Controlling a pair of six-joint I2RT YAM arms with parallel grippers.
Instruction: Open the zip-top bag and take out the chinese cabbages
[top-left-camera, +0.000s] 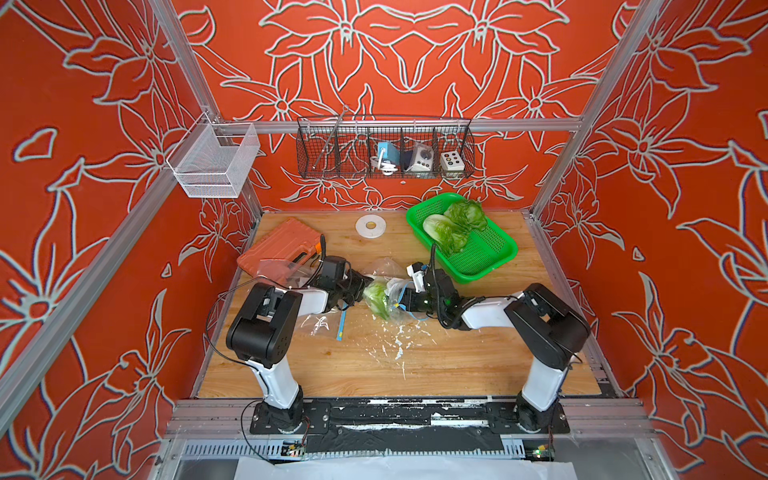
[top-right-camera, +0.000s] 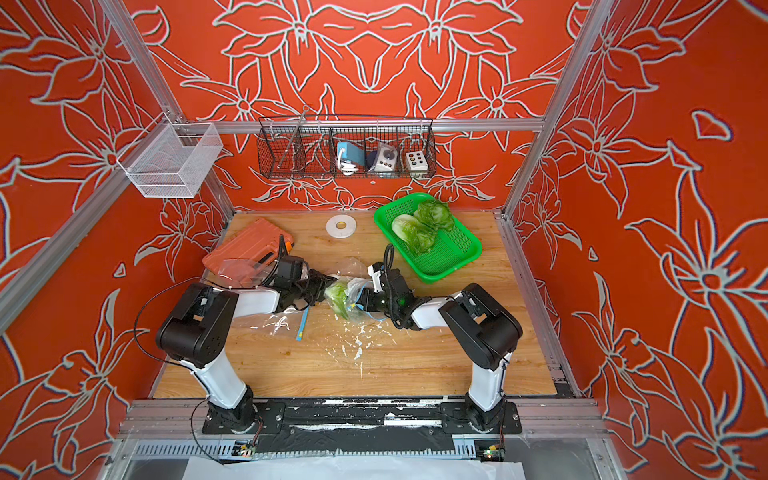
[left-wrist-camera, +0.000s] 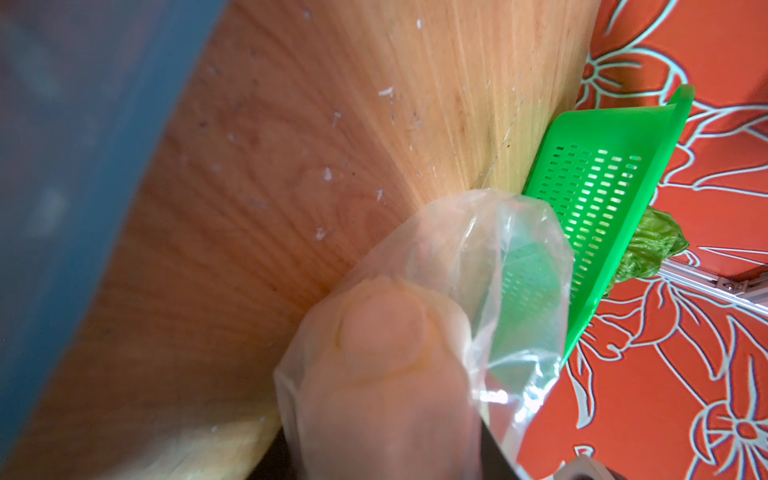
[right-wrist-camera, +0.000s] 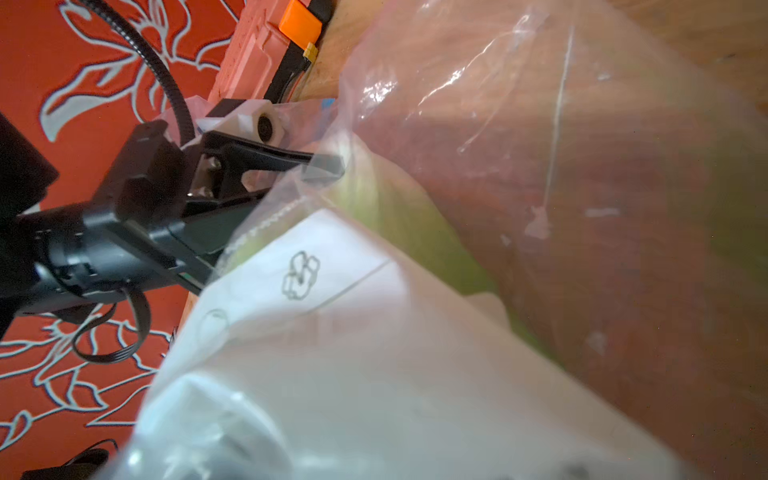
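Observation:
A clear zip bag (right-wrist-camera: 576, 160) with a white label holds a pale green cabbage (top-left-camera: 376, 297) in mid-table. My left gripper (top-left-camera: 360, 285) is shut on the bag at the cabbage's base end, which shows pale through the plastic in the left wrist view. My right gripper (top-left-camera: 406, 296) is at the bag's other end, partly inside it; its fingers are hidden by plastic and label, so its state is unclear. Two cabbages (top-right-camera: 416, 233) lie in the green basket (top-right-camera: 464, 248).
An orange case (top-left-camera: 276, 240) sits at back left beside a white ring (top-left-camera: 370, 226). Another empty bag with a blue zip strip (top-left-camera: 341, 325) lies under my left arm. Small white scraps litter the front middle, where the board is otherwise free.

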